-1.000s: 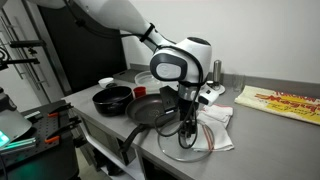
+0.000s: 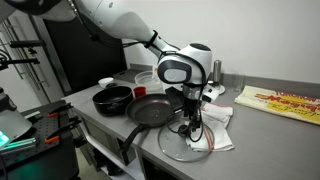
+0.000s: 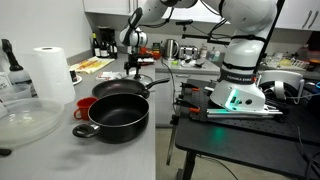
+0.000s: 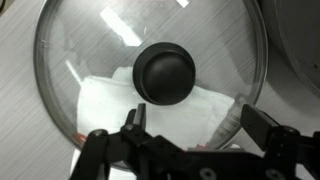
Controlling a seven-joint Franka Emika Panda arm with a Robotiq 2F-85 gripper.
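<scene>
A clear glass lid [image 4: 100,60] with a round black knob [image 4: 164,73] lies on the counter, partly over a white cloth [image 4: 205,112]. In exterior view 1 the lid [image 2: 170,146] is near the counter's front edge, with my gripper [image 2: 190,128] low above it. The wrist view shows the gripper with its fingers spread wide and nothing between them; the knob sits a little off to one side of the gap. The black frying pan [image 2: 150,110] stands left of the lid.
A deep black pot [image 2: 115,100], a red cup [image 2: 140,92] and a clear bowl [image 2: 147,82] stand farther left. A yellow patterned board [image 2: 282,103] lies at the back right. The counter is bare at the right.
The gripper and arm have shifted slightly over the lid within the last second. The lid, cloth and pan look unmoved.
</scene>
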